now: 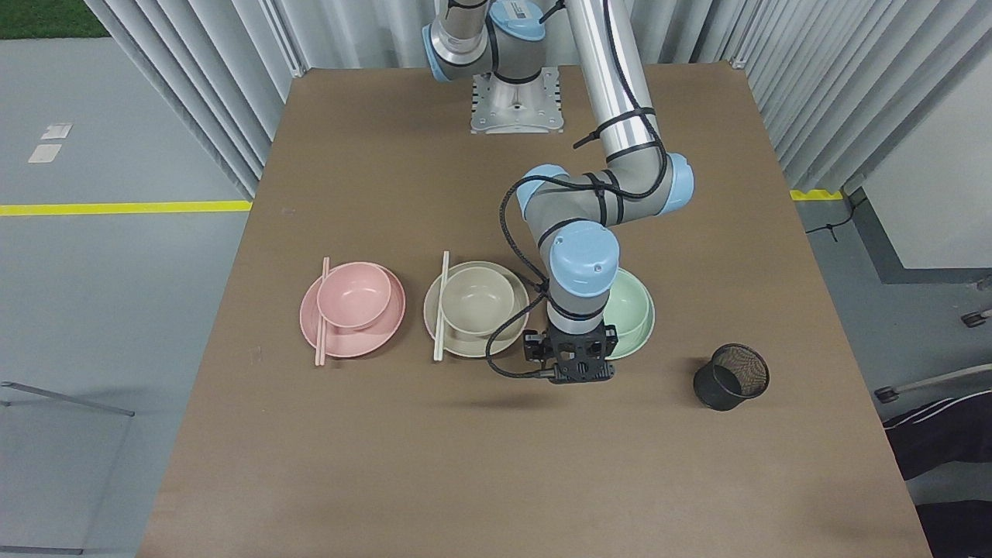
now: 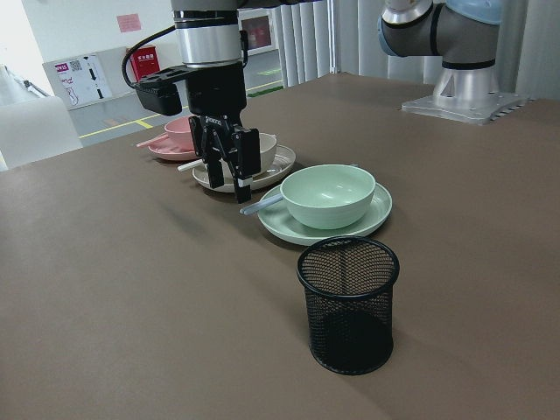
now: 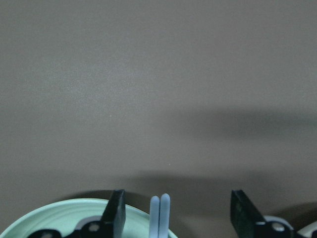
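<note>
My gripper is open, low over the near edge of the green plate (image 3: 74,213). In the wrist view, two pale blue chopstick tips (image 3: 159,215) lie between its fingers, apart from both. The green bowl (image 2: 326,194) sits on that plate; in the front view my arm hides much of this setting. A cream bowl (image 1: 477,301) on its plate, with white chopsticks (image 1: 441,316), lies to the left; farther left are a pink bowl (image 1: 353,294) and plate with pink chopsticks (image 1: 321,342).
A black mesh cup (image 1: 730,377) stands to the right of the green setting. The front of the brown table (image 1: 521,474) is clear. The robot base (image 1: 516,112) is at the back.
</note>
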